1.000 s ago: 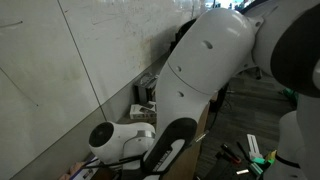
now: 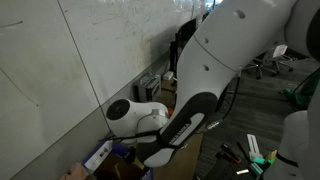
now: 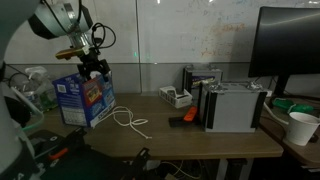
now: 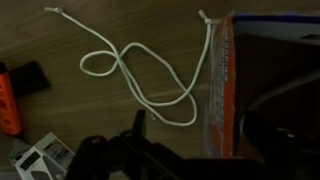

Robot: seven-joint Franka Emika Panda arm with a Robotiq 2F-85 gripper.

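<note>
My gripper stands open in the wrist view, one dark finger on each side of the box's orange-edged near wall. Whether either finger touches that wall cannot be made out. The open-topped blue box (image 3: pixel 72 103) stands on the left of the table in the second exterior view, with the gripper at its top. A white rope (image 3: pixel 125 112) lies on the table beside the box. From above, the rope (image 4: pixel 122 62) forms loose loops, with one knotted end close to the box wall. The box's inside (image 4: pixel 280 75) is dark; a pale curved strip shows there.
An orange-and-black tool (image 3: pixel 185 118) lies right of the rope. Behind it sits a small white bin (image 3: pixel 175 97). A grey box (image 3: pixel 232 108) stands farther right, near a monitor (image 3: pixel 285 45) and a white cup (image 3: pixel 301 128). Bare tabletop lies in front of the tool.
The arm has shifted rightward and up in the first exterior view, uncovering more of the box beneath it.
</note>
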